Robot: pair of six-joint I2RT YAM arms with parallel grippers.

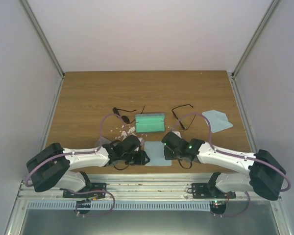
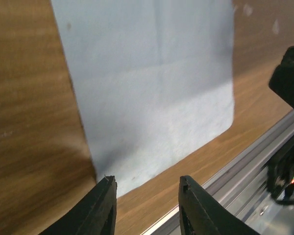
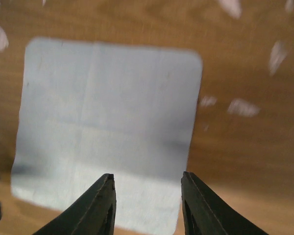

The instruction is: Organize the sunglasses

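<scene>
A pale blue cloth (image 1: pixel 158 152) lies flat near the table's front, between my left gripper (image 1: pixel 143 158) and right gripper (image 1: pixel 168 155). In the left wrist view, my left gripper is open beside the cloth's edge. In the right wrist view, my right gripper stands open over the same cloth, nothing between its fingers. Behind it sit a green case (image 1: pixel 150 125) and two pairs of dark sunglasses (image 1: pixel 125 118), one on either side.
A second pale cloth (image 1: pixel 216 120) lies at the right. Small pale patches mark the table left of the case. The back of the wooden table (image 1: pixel 145 88) is clear; a metal rail (image 2: pixel 237 180) runs along the front edge.
</scene>
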